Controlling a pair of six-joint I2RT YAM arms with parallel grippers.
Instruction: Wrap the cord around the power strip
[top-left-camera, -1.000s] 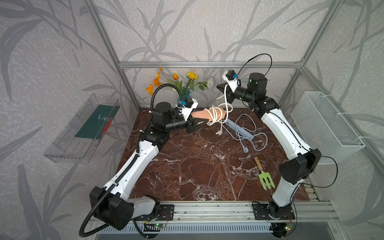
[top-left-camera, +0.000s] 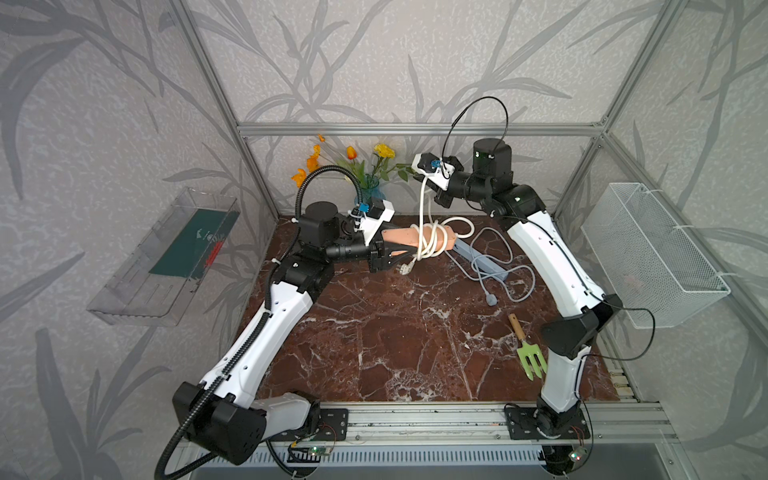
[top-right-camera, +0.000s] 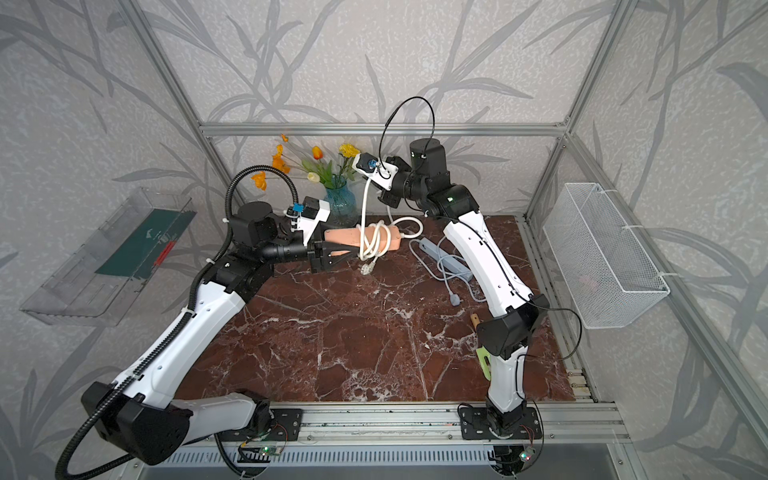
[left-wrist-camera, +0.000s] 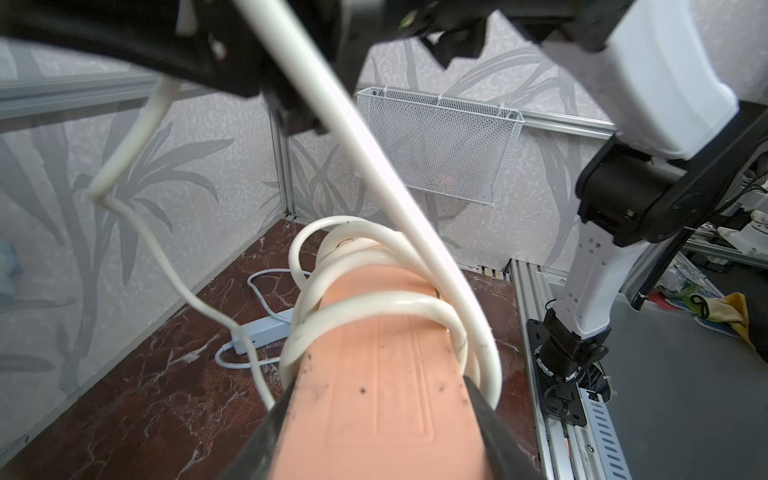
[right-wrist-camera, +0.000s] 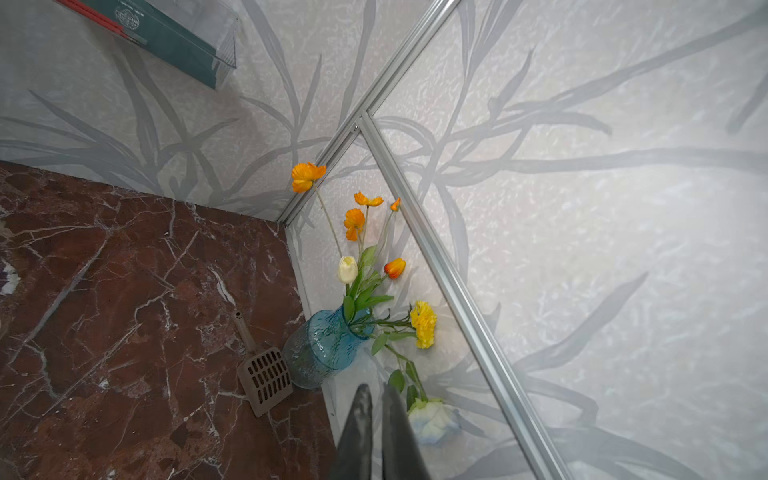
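Observation:
In midair, my left gripper (top-left-camera: 382, 248) is shut on one end of a peach power strip (left-wrist-camera: 376, 400). Several loops of white cord (left-wrist-camera: 376, 301) circle the strip, and a plug (top-right-camera: 367, 269) dangles below. From the wrapped strip the cord rises to my right gripper, held higher, behind and to the right. That gripper is shut; in its wrist view nothing shows between the fingertips, while in the top views the cord hangs over it.
A grey strip (top-left-camera: 480, 260) with cord and a green fork (top-left-camera: 531, 357) lie at the right. A flower vase (right-wrist-camera: 320, 344) and slotted turner (right-wrist-camera: 264, 376) are at the back. Baskets (top-left-camera: 648, 256) hang on the sides; the front middle is clear.
My right gripper has moved left, drawing the upright cord run with it. My left gripper and the strip have shifted slightly left, and the plug has moved left.

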